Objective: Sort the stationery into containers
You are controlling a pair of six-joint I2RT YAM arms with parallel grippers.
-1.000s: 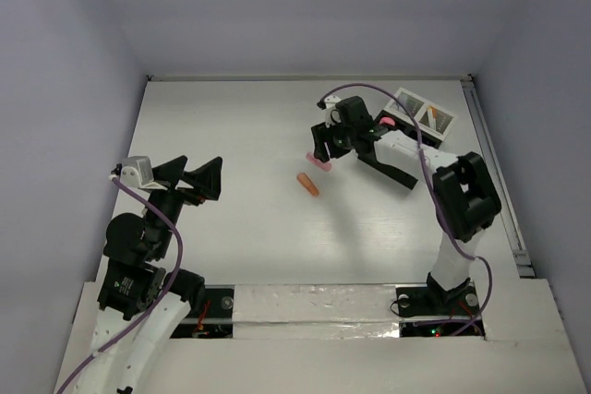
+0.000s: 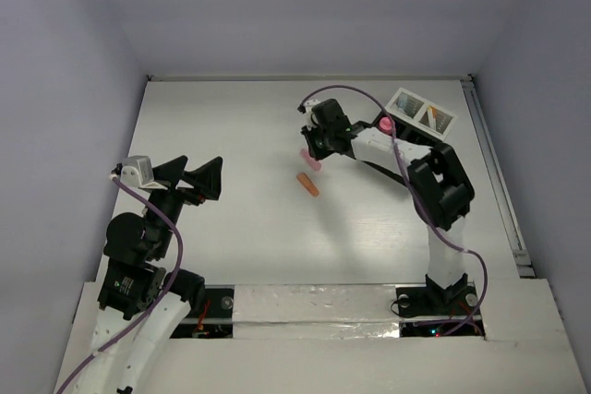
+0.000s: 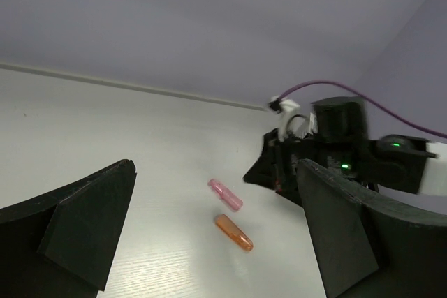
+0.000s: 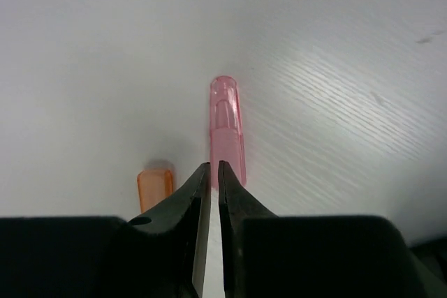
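A pink translucent stationery piece (image 2: 310,160) lies on the white table, with an orange one (image 2: 307,184) just below it in the top view. Both show in the right wrist view, the pink piece (image 4: 225,123) beyond the fingertips and the orange piece (image 4: 155,189) to the left. My right gripper (image 2: 309,138) hangs just above the pink piece, its two fingertips close together with only a narrow gap and nothing seen held. My left gripper (image 2: 201,177) is open over the table's left side, empty, its fingers wide apart in the left wrist view.
A white divided container (image 2: 420,113) with small items stands at the back right, beside a dark tray (image 2: 390,171) holding a pink round thing (image 2: 385,125), partly under my right arm. The middle and left back of the table are clear. Grey walls bound the table.
My right gripper has moved left in the top view and its fingers appear closer together; the pink piece looks slightly shifted and turned. The left arm is still.
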